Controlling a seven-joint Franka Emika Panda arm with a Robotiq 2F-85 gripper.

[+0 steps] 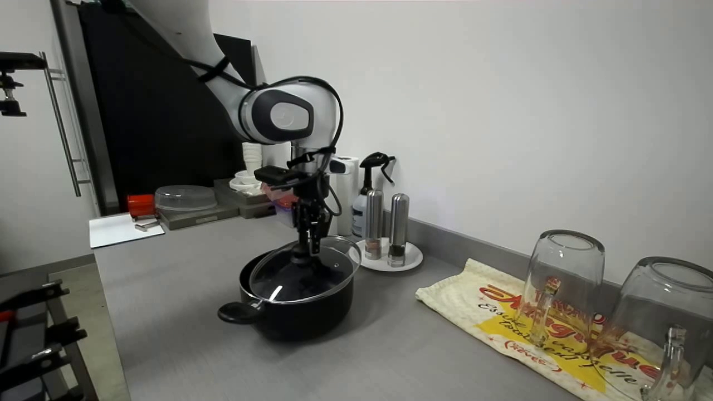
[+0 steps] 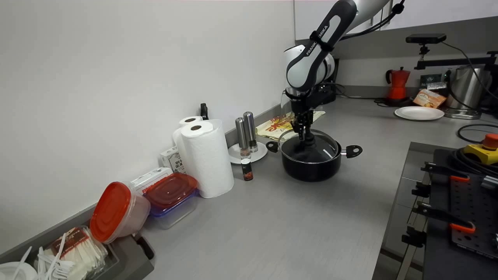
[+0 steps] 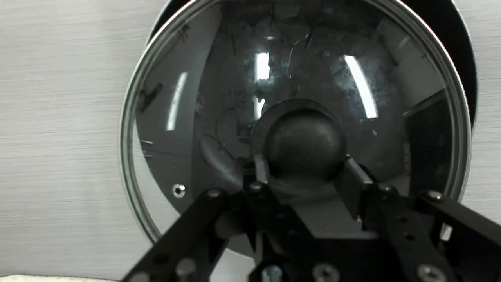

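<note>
A black pot [image 1: 299, 325] with two side handles stands on the grey counter. Its glass lid [image 3: 225, 61] sits off-centre and tilted, leaving a dark gap along one side of the rim. In the middle of the lid is a round black knob [image 3: 305, 145]. My gripper points down at this knob, part open, with one finger on each side of it. The fingers [image 3: 359, 181] come close to the knob's edges; whether both touch it, I cannot tell. From exterior view 2 the gripper [image 2: 305, 137] hides most of the knob.
Two metal mills [image 1: 398, 227] on a white plate [image 1: 409, 262] stand close behind the pot, by the wall. A printed cloth [image 1: 461, 291] with upturned glass mugs [image 1: 568, 247] lies to the right. Counter space in front of the pot is clear.
</note>
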